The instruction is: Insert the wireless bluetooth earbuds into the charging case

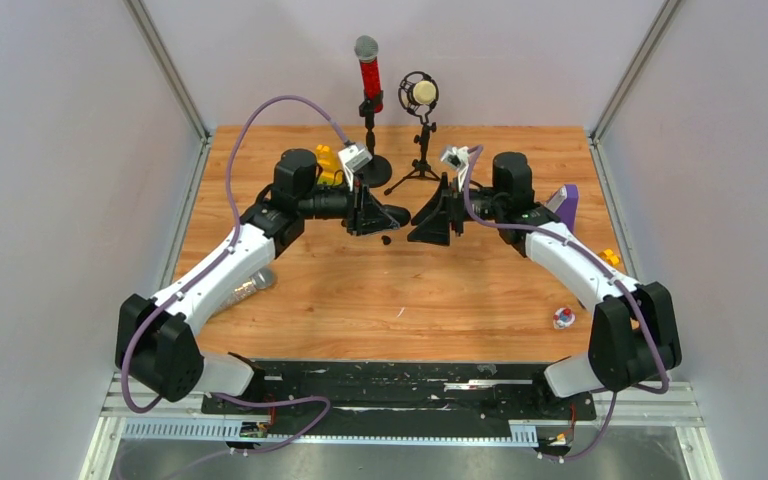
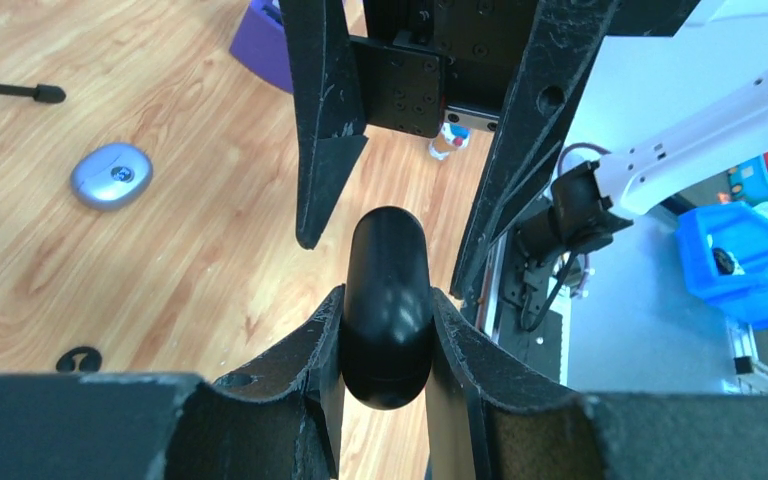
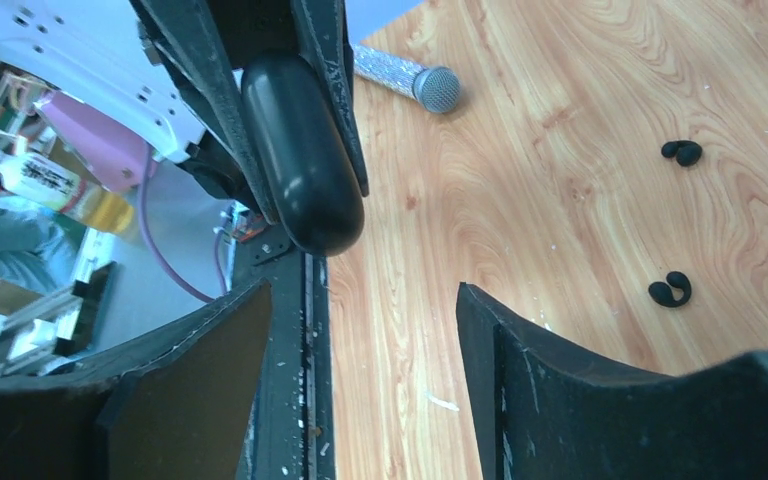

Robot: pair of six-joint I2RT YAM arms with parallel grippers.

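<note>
A smooth black charging case (image 2: 388,310) is pinched between the fingers of my left gripper (image 1: 384,219). It looks closed, and no seam shows on the side in view. In the top view the case (image 1: 398,214) points toward my right gripper (image 1: 416,229), which stands open just right of it, nothing between its fingers. The right wrist view shows those fingers wide apart, with the case (image 3: 302,155) ahead of them. Two black curved earbuds lie on the table there: a farther earbud (image 3: 682,152) and a nearer earbud (image 3: 671,289).
Two microphone stands, one with a red microphone (image 1: 370,75) and one with a round shock mount (image 1: 420,92), rise at the back. A silver microphone (image 1: 247,290) lies at left. A purple object (image 1: 563,205) is at right. The table's front middle is mostly clear.
</note>
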